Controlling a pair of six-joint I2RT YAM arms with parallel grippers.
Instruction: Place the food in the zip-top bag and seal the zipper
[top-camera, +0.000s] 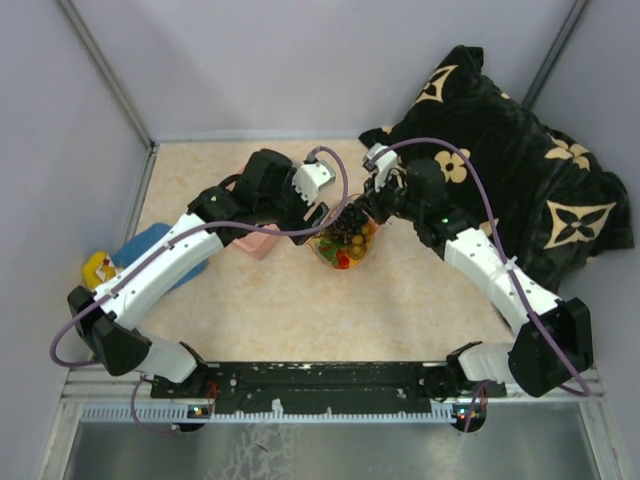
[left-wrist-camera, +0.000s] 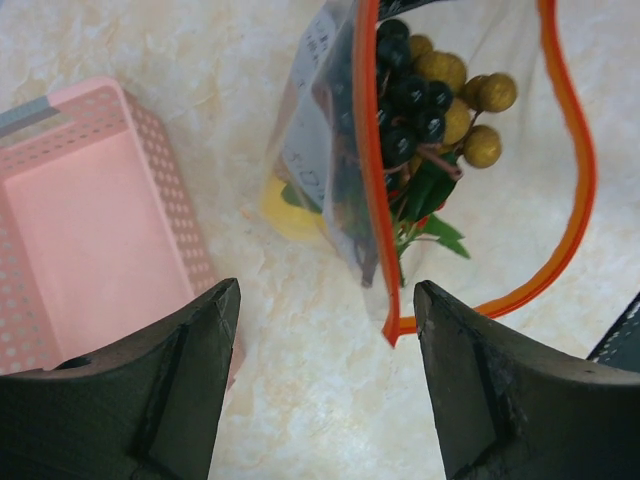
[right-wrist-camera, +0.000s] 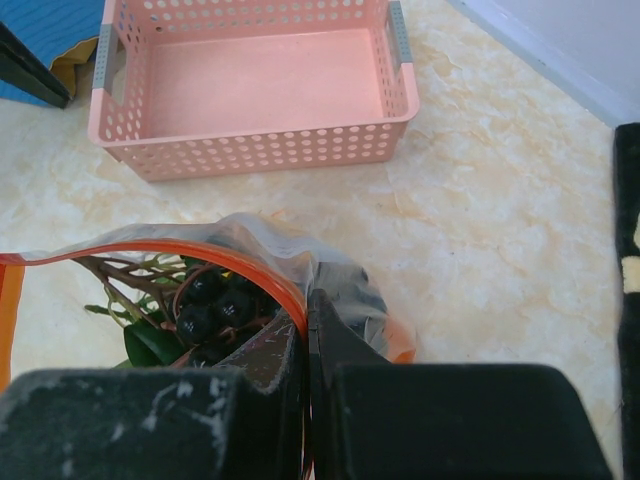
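A clear zip top bag with an orange rim (left-wrist-camera: 373, 150) gapes wide, mouth up in the top view. Inside are dark round fruit (left-wrist-camera: 398, 145), yellow-brown round fruit (left-wrist-camera: 482, 146) and green leaves (right-wrist-camera: 147, 342); something red (top-camera: 343, 260) shows from above. My left gripper is open at the bag's left side. A corner of the rim lies close to its right fingertip (left-wrist-camera: 424, 292); I cannot tell whether they touch. On the opposite side, my right gripper is shut on the bag's orange rim, which runs in between its fingers.
An empty pink basket (right-wrist-camera: 262, 150) stands left of the bag, close to the left gripper. Blue cloth (top-camera: 190, 272) and a yellow item (top-camera: 98, 270) lie at the far left. A black floral cushion (top-camera: 520, 160) fills the back right. The table's front is clear.
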